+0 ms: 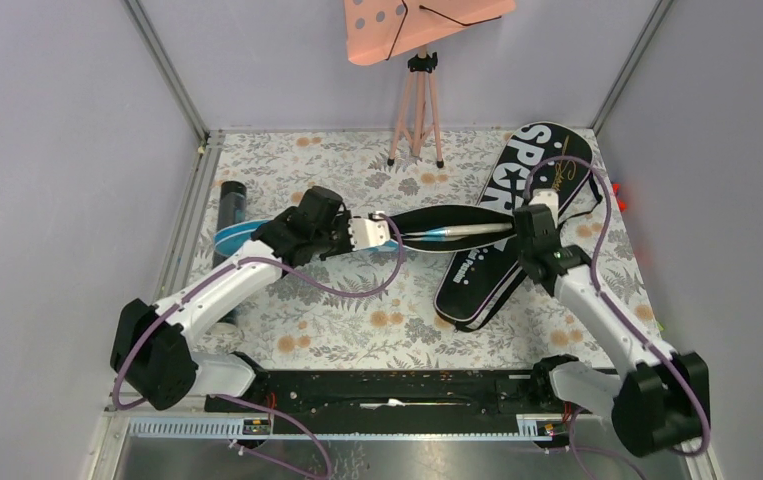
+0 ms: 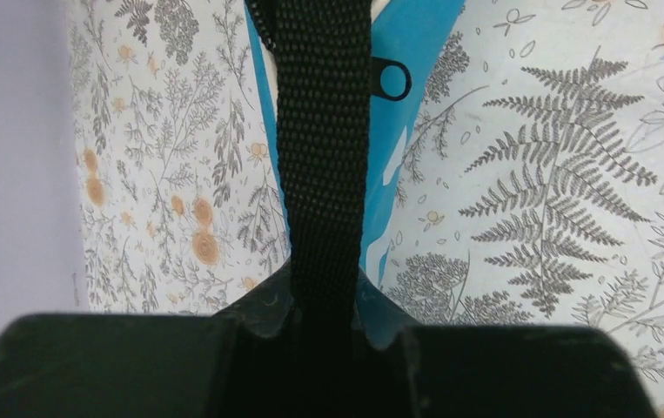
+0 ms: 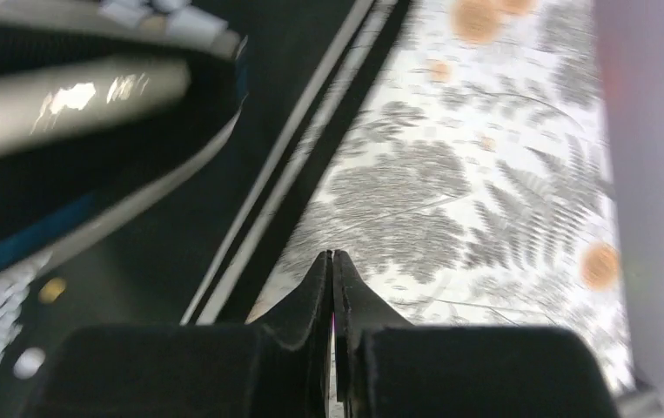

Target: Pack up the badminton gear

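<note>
My left gripper is shut on the black strap (image 2: 324,139) of a blue racket bag (image 2: 393,43), which lies across the middle in the top view. The bag's right part gapes open, showing a racket shaft (image 1: 457,231) inside. A black Sport bag (image 1: 477,300) lies beneath that right part, slanting toward the back right. My right gripper is shut with nothing showing between its fingers, above the black bag's right edge; its wrist view is blurred.
A dark cylinder (image 1: 232,200) lies along the left side of the mat. A pink tripod (image 1: 417,110) stands at the back. Bare mat (image 1: 357,330) shows at the front middle and back left.
</note>
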